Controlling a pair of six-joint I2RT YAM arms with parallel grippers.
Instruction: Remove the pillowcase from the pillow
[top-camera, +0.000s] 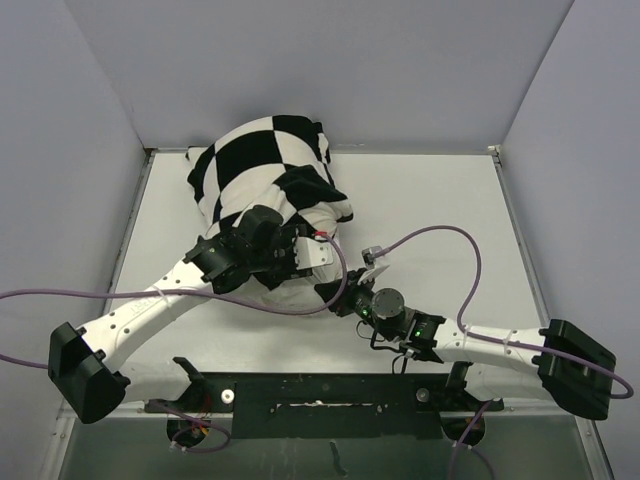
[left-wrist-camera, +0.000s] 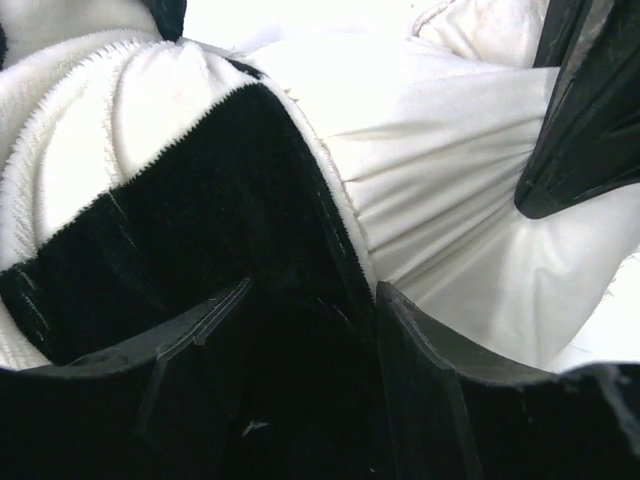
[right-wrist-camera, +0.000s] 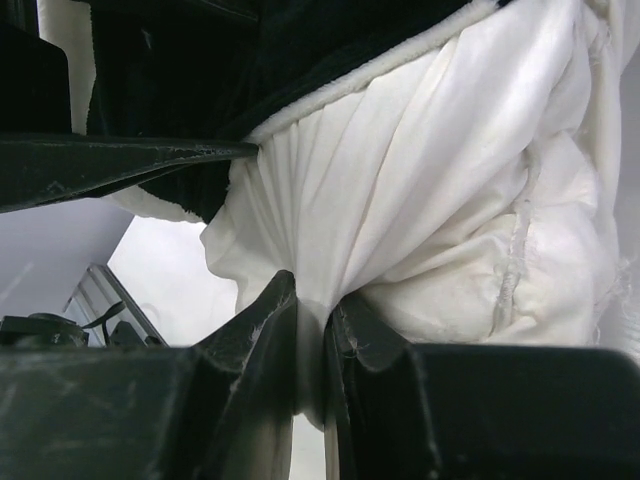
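The black-and-white checkered pillowcase (top-camera: 262, 165) covers the upper part of the pillow, and bare white pillow fabric (top-camera: 290, 293) bulges out below. Its pale fuzzy hem (left-wrist-camera: 322, 160) crosses the left wrist view between black cloth and smooth white fabric. At this hem my left gripper has its fingertips apart, with black pillowcase over and between them; whether they pinch it cannot be seen. My right gripper is shut on gathered white pillow fabric (right-wrist-camera: 345, 215), pulled into tight creases. A left finger (right-wrist-camera: 150, 165) touches the hem close by.
Both arms nearly meet at the pillow's lower end, and the right fingers (left-wrist-camera: 575, 120) stand close beside my left gripper. Purple cables (top-camera: 440, 230) arch over the arms. The white table (top-camera: 430, 200) is bare on the right; grey walls enclose it.
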